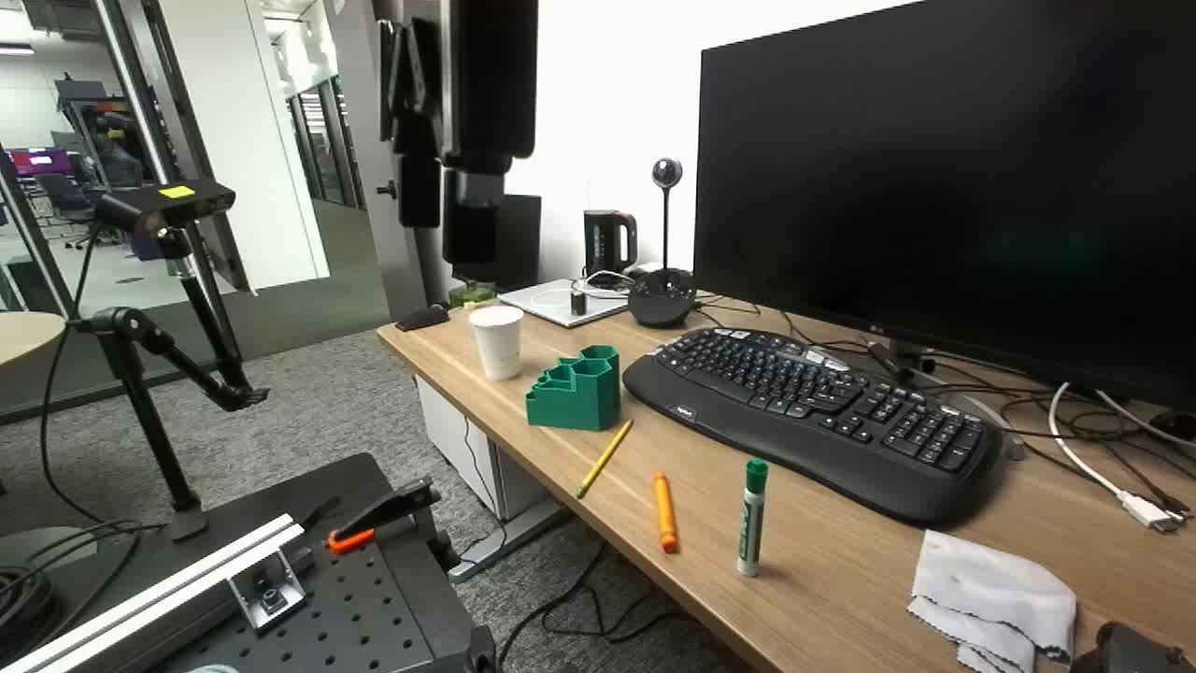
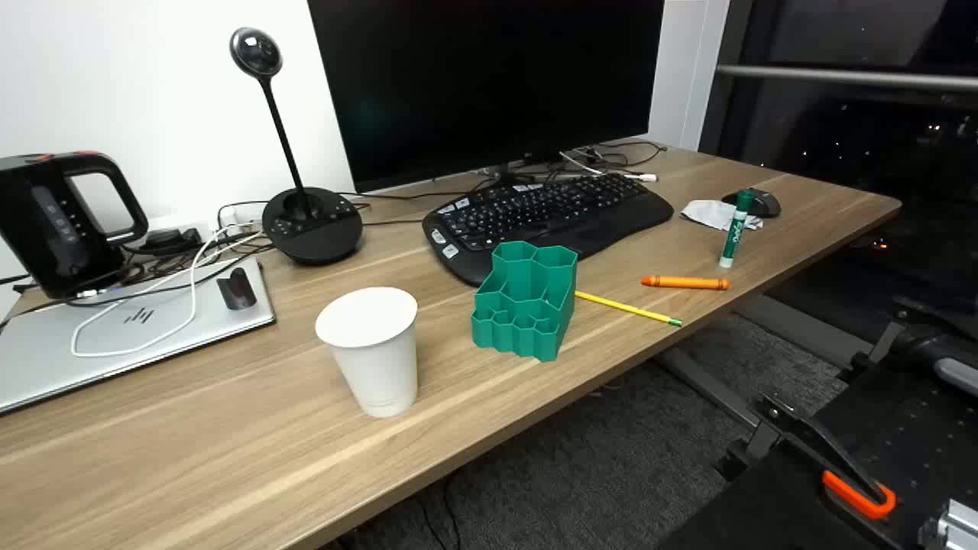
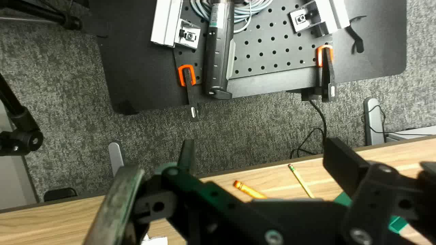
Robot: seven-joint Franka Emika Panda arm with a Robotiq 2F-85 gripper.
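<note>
A green holder (image 2: 525, 298) with several hexagonal cells stands empty on the wooden desk. Right of it in exterior view 2 lie a yellow pencil (image 2: 629, 308) and an orange crayon (image 2: 684, 283). Farther along, a green-capped marker (image 2: 734, 229) stands upright. On the holder's other side is a white paper cup (image 2: 374, 353); its inside is white too. In the wrist view my gripper hangs open above the desk's front edge, its two fingers wide apart with nothing between. Exterior view 1 shows dark arm parts at the top, well above the desk.
Behind these lie a black keyboard (image 1: 818, 415) and a large monitor (image 1: 953, 213). A white cloth (image 1: 992, 600) rests near the marker. A laptop (image 2: 137, 321), webcam stand (image 2: 312, 224) and kettle (image 2: 69, 224) fill the far end. The desk's front strip has bare room.
</note>
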